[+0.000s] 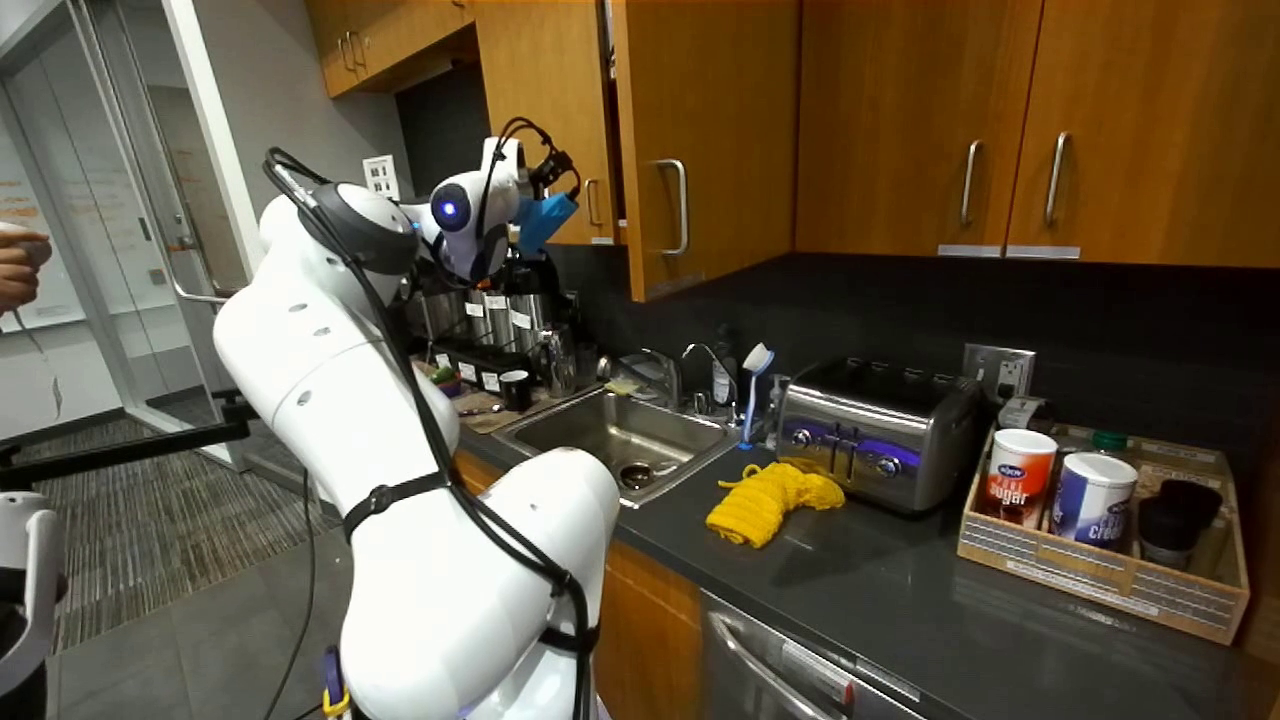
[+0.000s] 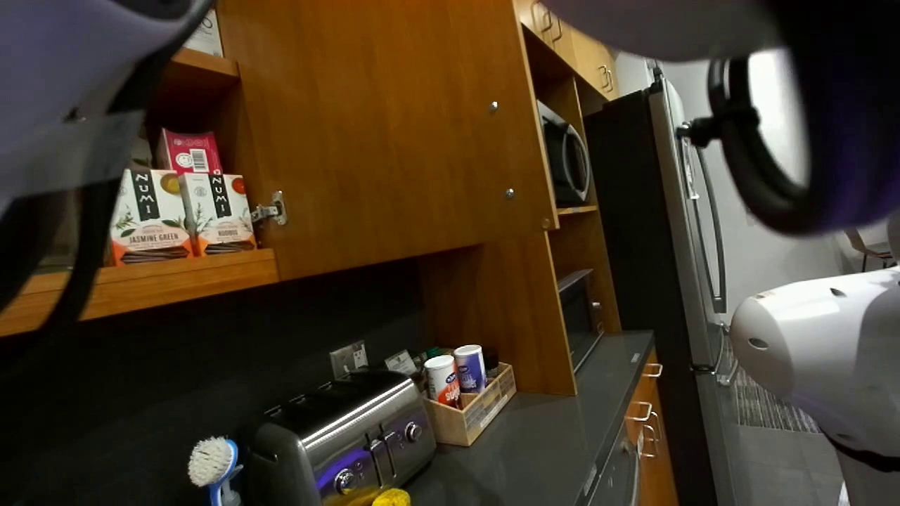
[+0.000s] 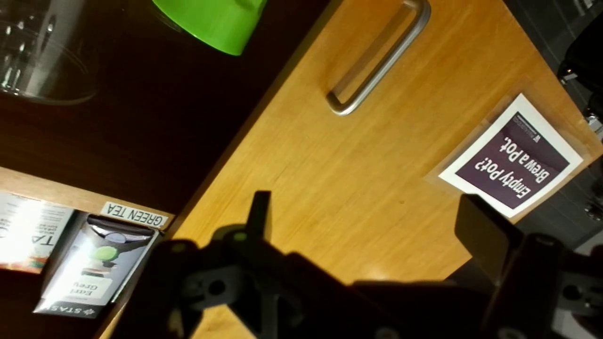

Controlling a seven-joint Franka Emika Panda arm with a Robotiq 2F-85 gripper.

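In the wrist view, my open gripper spreads its dark fingers in front of a wooden cabinet door. Nothing shows between them. The door carries a metal handle and a purple sign. Beside the door the cupboard stands open: a green cup is on the lower shelf, and a tea box sits above a "Green Tea" label. From outside, the arm's blue end part is high up near the left cabinets; whether it touches a door cannot be told.
A second cabinet door swings out right of the arm's end. Below lie the sink, a yellow cloth, a toaster and a box of canisters. The front right counter is clear.
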